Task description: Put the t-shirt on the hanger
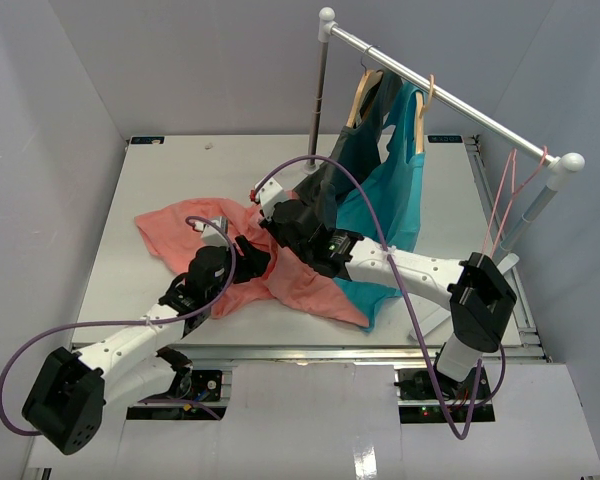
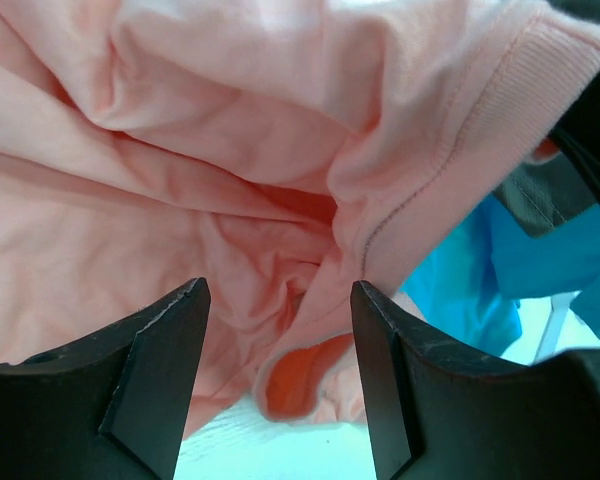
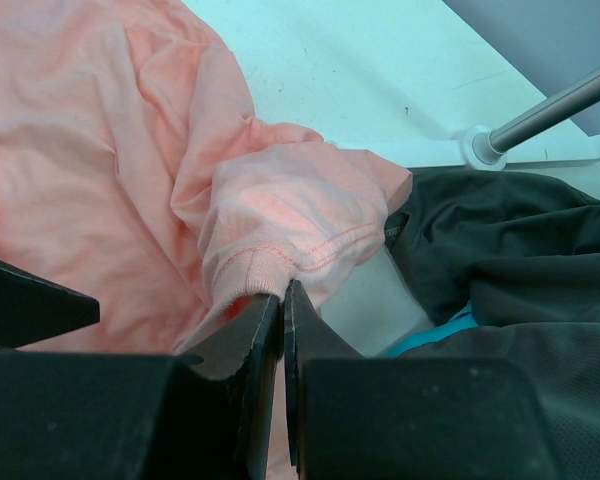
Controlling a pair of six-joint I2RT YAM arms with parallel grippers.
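Note:
The salmon pink t-shirt [image 1: 175, 230] is spread in folds on the white table. My right gripper is shut on a bunched edge of it, raising that part. In the left wrist view my left gripper stands open over the cloth, with a lifted pink fold between and beyond its fingers. From the top, both grippers are close together over the shirt, the left one [image 1: 250, 250] lower left of the right.
A rail [image 1: 460, 105] on the right holds wooden hangers with dark grey [image 3: 510, 220] and teal garments [image 1: 390, 200]; pink hangers [image 1: 510, 190] hang near its front end. The table's back left [image 1: 190, 165] is clear.

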